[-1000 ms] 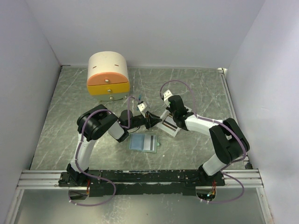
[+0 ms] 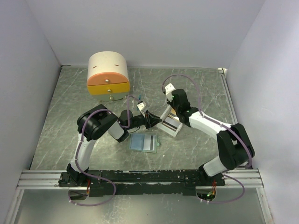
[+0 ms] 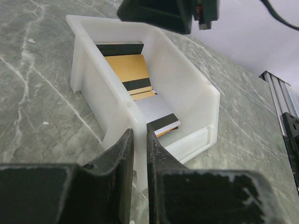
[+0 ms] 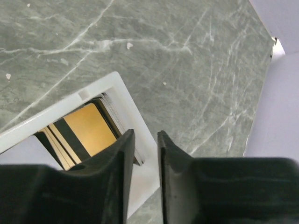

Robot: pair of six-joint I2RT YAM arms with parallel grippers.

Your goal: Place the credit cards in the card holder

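Note:
A white open box (image 3: 187,84) holds several cards; a gold card (image 3: 127,67) and a silver card (image 3: 152,108) with dark stripes show on top. My left gripper is shut on the wall at one end of this box. Above the box's far end, my right gripper stands narrowly open, nothing visible between its fingers. In the right wrist view its tips appear over the box's end wall, past the gold card (image 4: 88,126) and some cards standing on edge. The card holder (image 2: 144,143) lies spread flat on the table, showing blue and silver-grey areas.
A small rounded cabinet (image 2: 107,77) with orange and yellow drawer fronts stands at the back left. A small blue item (image 2: 140,97) lies to its right. Clear table surface lies left of the left arm and right of the box.
My right gripper has shifted slightly to the right and back over the box. The left arm, the box and the card holder look unmoved.

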